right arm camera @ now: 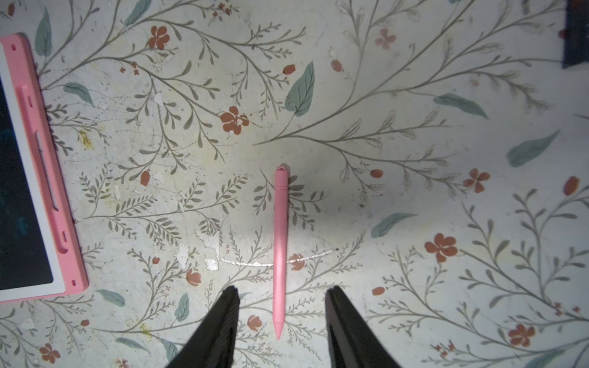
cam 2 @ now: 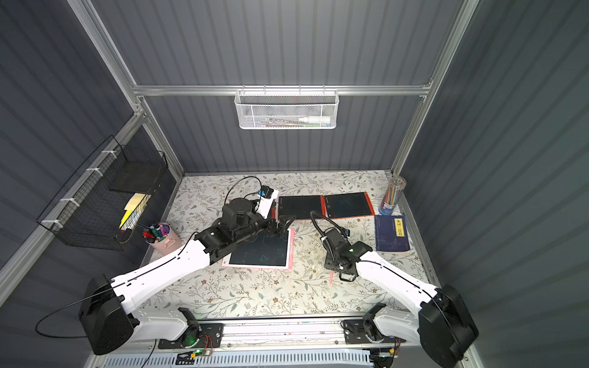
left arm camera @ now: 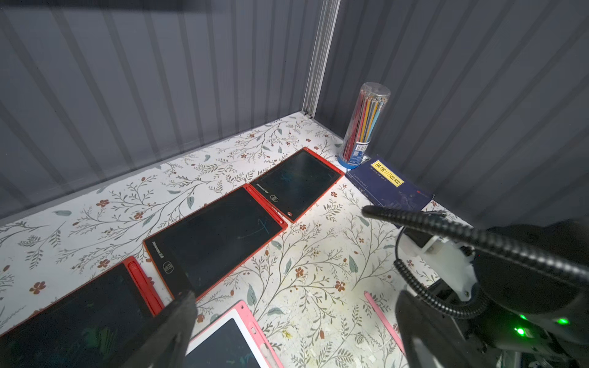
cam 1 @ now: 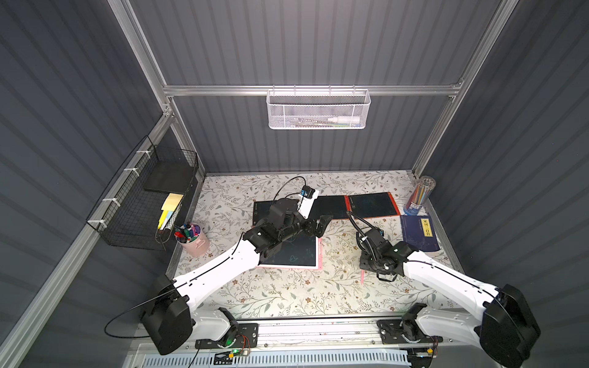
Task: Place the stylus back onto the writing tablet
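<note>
A pink stylus [right arm camera: 280, 239] lies on the floral mat, with my right gripper just over it, its two fingers open on either side of the lower part. To the left lies the pink writing tablet [right arm camera: 64, 227] with a slot along its edge; it also shows beneath my left arm [cam 1: 288, 257]. My left gripper is held up over the tablets, open, with its fingers wide apart and nothing between them.
Red-framed tablets [left arm camera: 214, 239] lie in a row behind the pink one. A pencil tube [cam 1: 419, 196] and blue book [cam 1: 420, 233] stand at the right, a pink pen cup [cam 1: 195, 244] at the left. The front middle of the mat is clear.
</note>
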